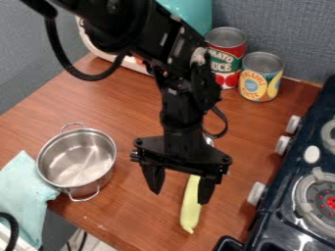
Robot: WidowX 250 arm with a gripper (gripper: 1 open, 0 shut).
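My black gripper (181,184) hangs over the middle of the wooden table, its two fingers pointing down and apart, with nothing visible between them. A pale yellow banana-like object (191,206) lies on the table just below and right of it, partly hidden by the gripper. A steel pot (74,160) with two handles stands to the left.
A stove (311,186) fills the right side. Two cans, a tomato can (225,57) and a yellow-labelled can (261,77), stand at the back. A light blue cloth (22,191) lies at the front left edge.
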